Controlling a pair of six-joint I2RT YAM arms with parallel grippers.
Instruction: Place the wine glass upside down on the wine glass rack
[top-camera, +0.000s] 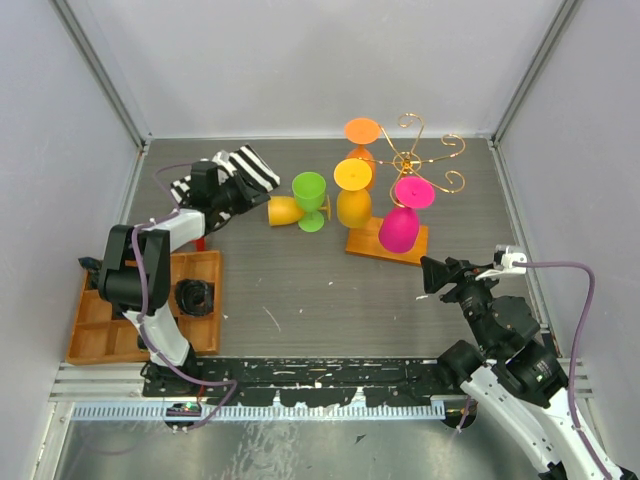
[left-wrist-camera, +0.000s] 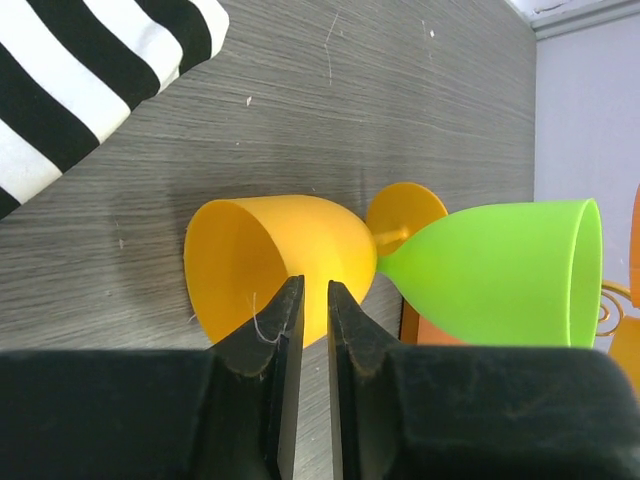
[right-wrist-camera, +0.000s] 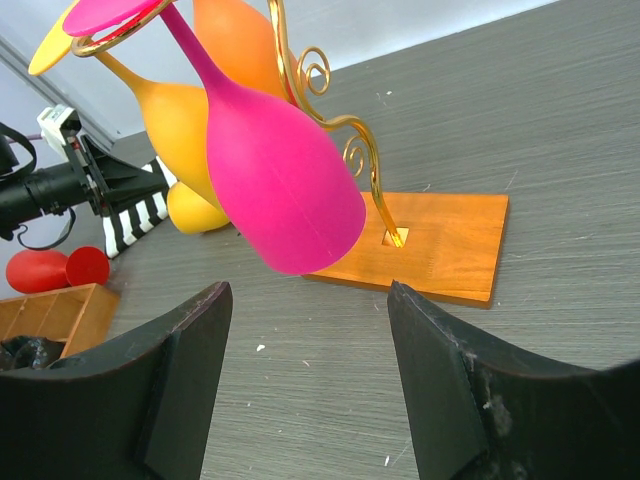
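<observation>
A yellow-orange wine glass (top-camera: 284, 210) lies on its side on the table, its mouth toward my left arm and its foot behind the green wine glass (top-camera: 309, 192). My left gripper is shut on its wall near the rim; orange shows between the close fingertips, though the exact contact is partly hidden. The gold rack on a wooden base (top-camera: 415, 242) carries upside-down glasses: a magenta glass (right-wrist-camera: 280, 180), a yellow glass (top-camera: 354, 207) and an orange glass (right-wrist-camera: 245, 45). Away from them, my right gripper stands open and empty.
The green glass stands upright close beside the lying one. A striped black-and-white cloth (top-camera: 256, 167) is near the left gripper. At the left sits a wooden tray (top-camera: 209, 262) with dark items. The table's middle front (top-camera: 310, 310) is clear.
</observation>
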